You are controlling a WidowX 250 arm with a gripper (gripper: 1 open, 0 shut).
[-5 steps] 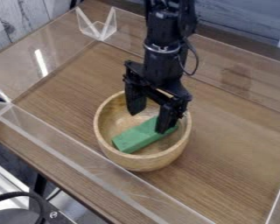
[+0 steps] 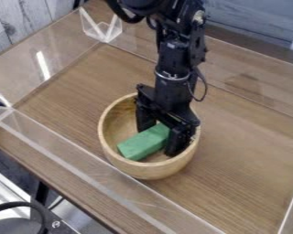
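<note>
My black gripper (image 2: 163,121) reaches down from the top centre into a round wooden bowl (image 2: 121,157), its open fingers over and around a green block (image 2: 139,145). The block lies tilted on the bowl's floor, its right part hidden by the gripper. Whether the fingers touch it is unclear.
The wooden table (image 2: 229,164) is clear to the right and at the back. A clear plastic edge runs along the left front, and a small white wire-like object (image 2: 102,27) stands at the back left.
The gripper has moved lower into the bowl and over the green block, which now shows mostly left of the fingers.
</note>
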